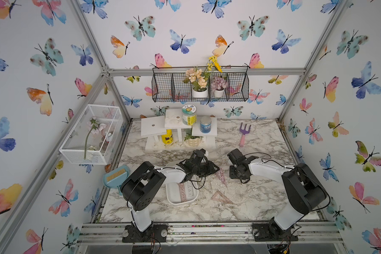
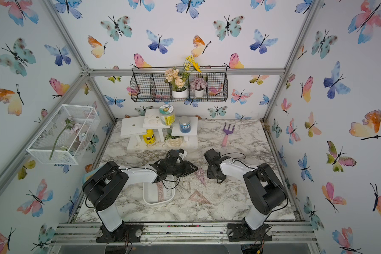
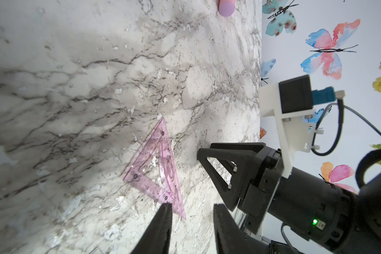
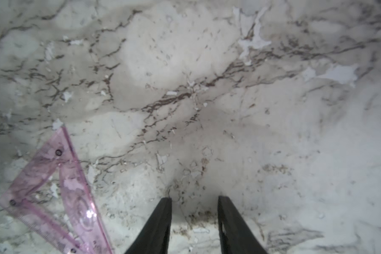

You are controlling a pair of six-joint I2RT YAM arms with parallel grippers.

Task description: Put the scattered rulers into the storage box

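A pink clear set square (image 1: 221, 176) lies flat on the marbled table between the two grippers; its points (image 3: 171, 182) and cutouts show in the left wrist view. A second, paler reddish triangle (image 1: 219, 197) rests nearer the front. The white storage box (image 1: 168, 199) stands beneath my left forearm, partly covered by it, with a pinkish straight ruler (image 1: 182, 193) inside. My left gripper is open, above the table just beside the pink set square. Open and empty, my right gripper hovers over bare table, the set square (image 4: 78, 194) off to its left.
A white shelf (image 1: 154, 124) with cans and a bottle stands behind the left arm. The purple fork (image 1: 243, 133) lies at the back right. A blue dustpan (image 1: 116, 175) sits at the left edge. Table space is free at the front right.
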